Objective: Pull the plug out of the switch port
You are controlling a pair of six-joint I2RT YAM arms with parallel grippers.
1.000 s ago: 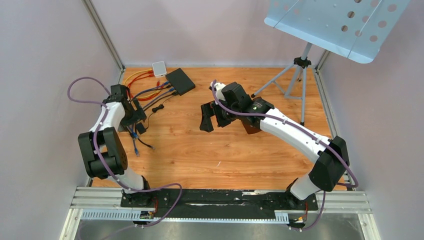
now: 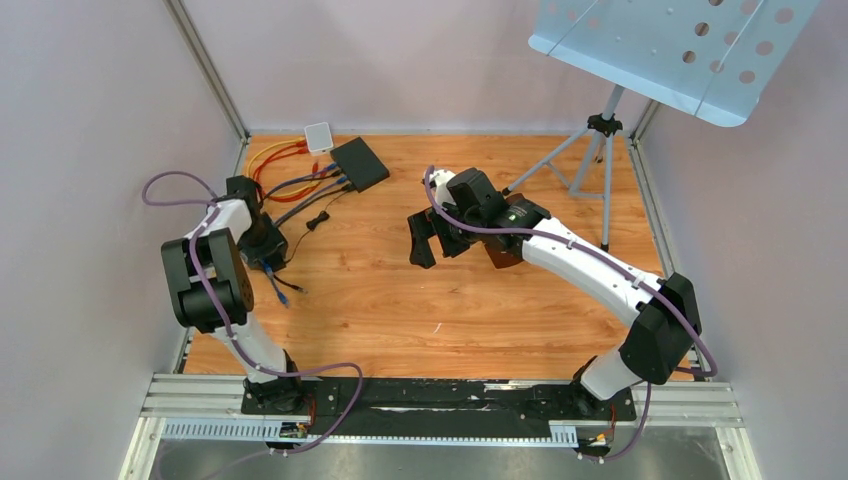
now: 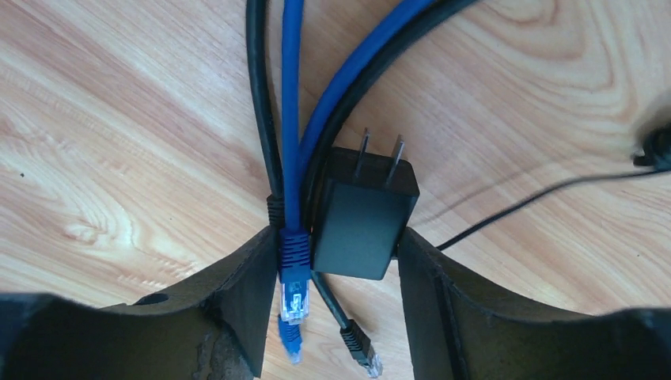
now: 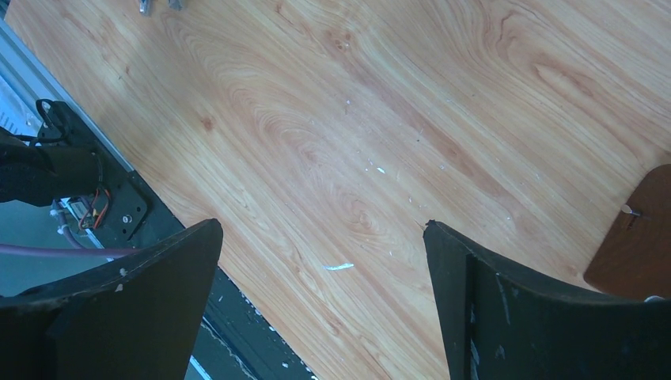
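The black switch [image 2: 360, 163] lies at the back of the table, with blue and black cables running into its near-left side. In the left wrist view, my left gripper is part open. Between its fingers are a black power adapter [image 3: 364, 218] with two metal prongs and, beside it, the blue cable plug [image 3: 294, 265] with a clear end. The fingers are close against both; whether they grip is unclear. A black cable plug [image 3: 358, 344] lies just below. My right gripper stands open over bare wood, far from the switch.
A white box [image 2: 319, 138] sits behind the switch, with orange and yellow cables [image 2: 272, 160] looped to its left. A thin black cord runs right from the adapter. A brown piece [image 4: 637, 245] lies beside the right gripper, and a tripod stand [image 2: 603, 150] rises back right. Mid-table is clear.
My left gripper has come down and forward onto the adapter and cable ends. The free blue plug has shifted right and slightly back. The right arm has barely moved.
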